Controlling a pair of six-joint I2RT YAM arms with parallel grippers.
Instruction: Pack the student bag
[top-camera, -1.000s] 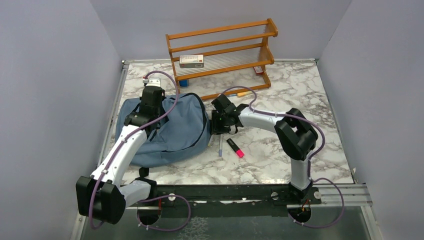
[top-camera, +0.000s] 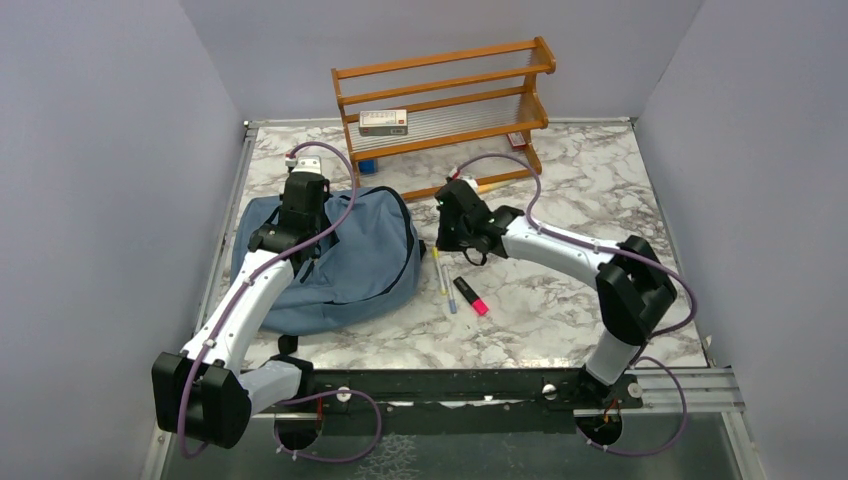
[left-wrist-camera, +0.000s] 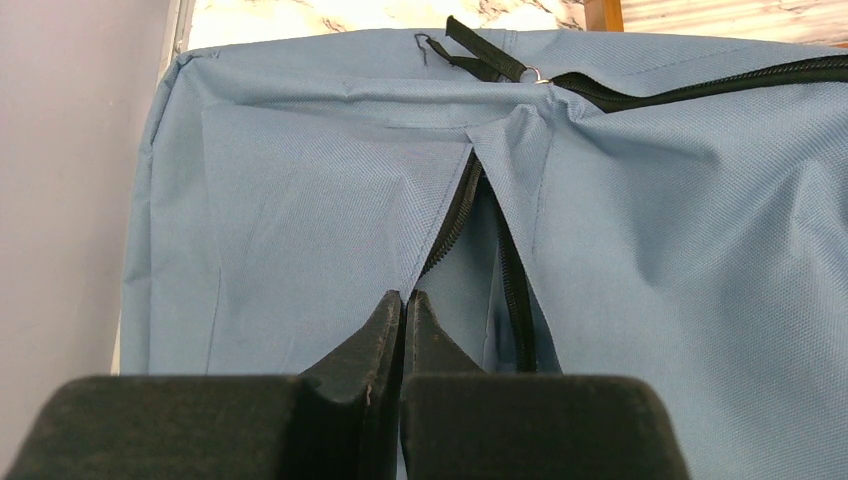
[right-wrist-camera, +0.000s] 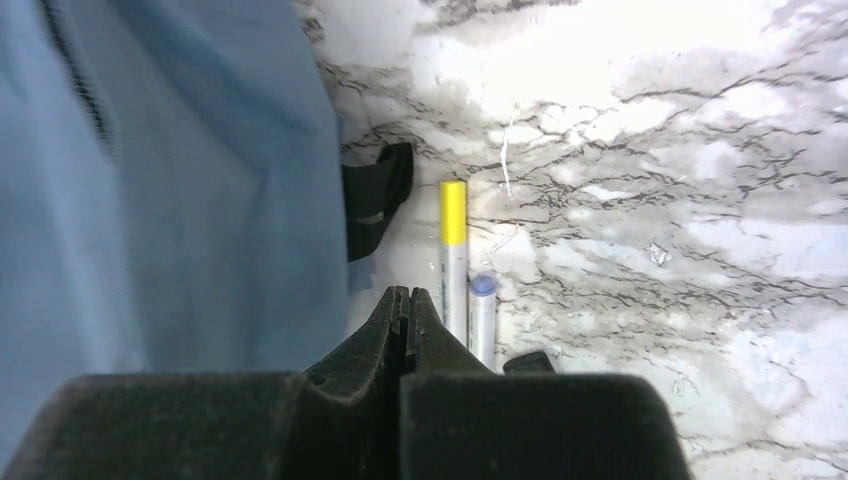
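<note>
The blue-grey bag (top-camera: 350, 270) lies on the left of the table, its pocket slit with black zipper (left-wrist-camera: 515, 280) gaping in the left wrist view. At that slit, my left gripper is shut on the left fabric edge. Just right of the bag lie a yellow-capped pen (right-wrist-camera: 453, 215) and a blue-ended pen (right-wrist-camera: 483, 310), side by side. My right gripper is shut over the strip between bag and pens, nothing showing between its fingertips. A black marker with a pink end (top-camera: 470, 296) rests farther right.
A wooden rack (top-camera: 440, 90) stands at the back, with a grey box (top-camera: 383, 123) on it and a red box (top-camera: 517, 141) at its right end. A yellow-handled item (top-camera: 492, 187) lies by its base, partly hidden. The table's right side is clear.
My right gripper has moved slightly right and the arm has swung right. The yellow-capped pen has shifted right and now lies closer beside the blue-ended pen. My right gripper has closed between the bag and the yellow-capped pen, and its fingers missed the pen. The left arm and bag look unchanged.
</note>
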